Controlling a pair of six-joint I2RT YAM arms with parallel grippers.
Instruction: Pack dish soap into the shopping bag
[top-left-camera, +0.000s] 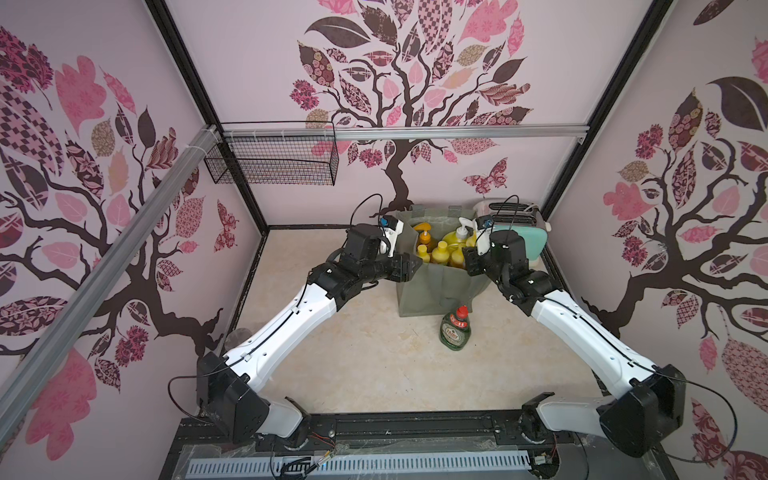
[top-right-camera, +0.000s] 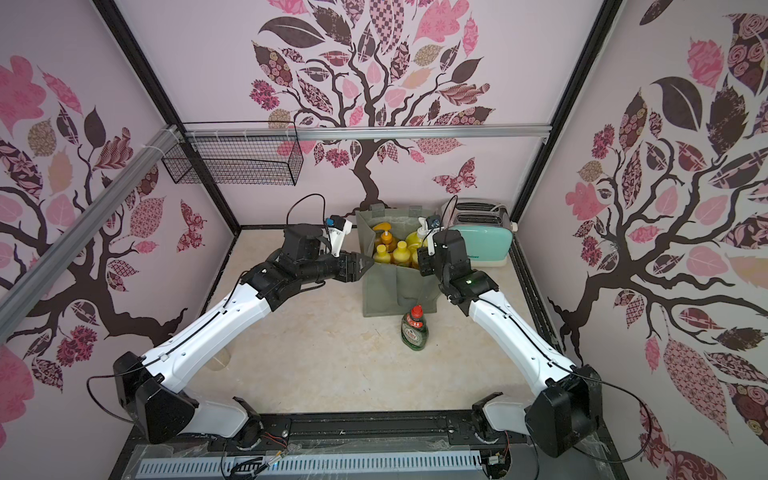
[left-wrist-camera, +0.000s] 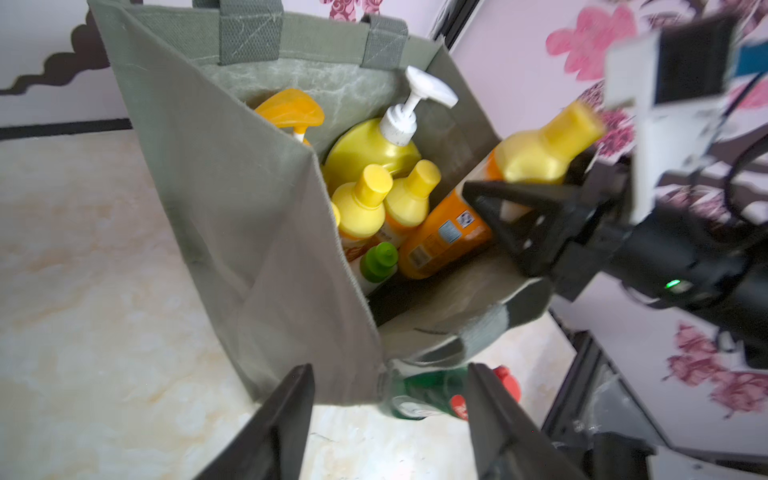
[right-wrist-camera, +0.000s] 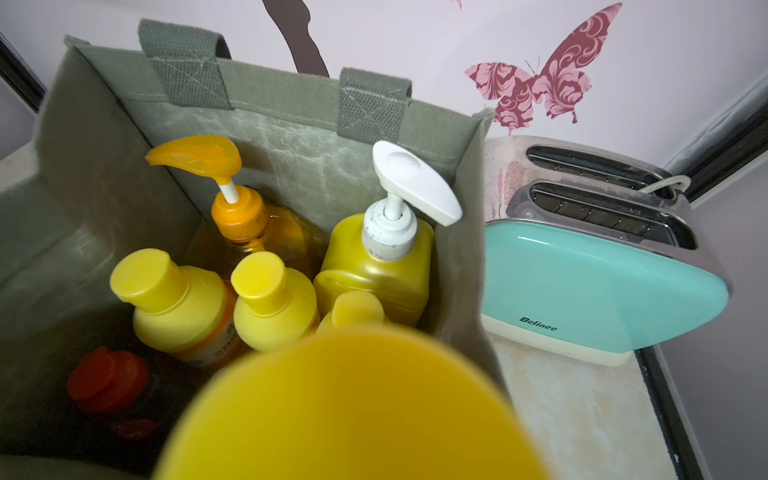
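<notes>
The grey shopping bag (top-left-camera: 432, 292) stands open at the back, holding several bottles. A green dish soap bottle with a red cap (top-left-camera: 454, 330) is on the table in front of it. My right gripper (top-left-camera: 473, 256) is shut on an orange bottle with a yellow cap (left-wrist-camera: 448, 236), tilted inside the bag's right side. My left gripper (top-left-camera: 404, 266) is at the bag's left front, part open, with nothing seen between its fingers. In the right wrist view the held bottle's yellow top fills the lower middle.
A turquoise toaster (right-wrist-camera: 600, 288) stands right of the bag against the back. A wire basket (top-left-camera: 272, 160) hangs from the rail at upper left. The left and front parts of the table are clear.
</notes>
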